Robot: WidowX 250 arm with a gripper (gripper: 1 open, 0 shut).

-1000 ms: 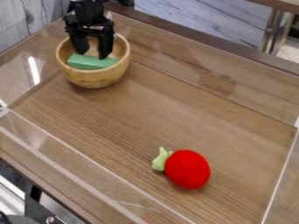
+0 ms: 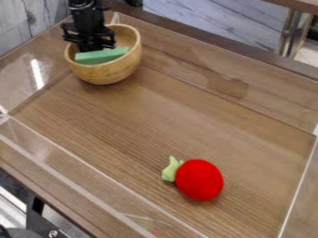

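My black gripper (image 2: 89,35) reaches down into the wooden bowl (image 2: 112,71) at the upper left, over a green block (image 2: 100,56) lying in it. The fingertips are dark and small, partly within the bowl, so whether they touch the block or are open is unclear. A red round object with a green top (image 2: 199,179) lies on the table at the lower right.
The wooden table (image 2: 149,130) is otherwise clear in the middle and on the right. A shelf edge (image 2: 293,7) juts in at the top right. A wall stands at the left behind the bowl.
Over the last second the gripper has shifted slightly left within the bowl, and the green block sits a little differently. The red object has not moved.
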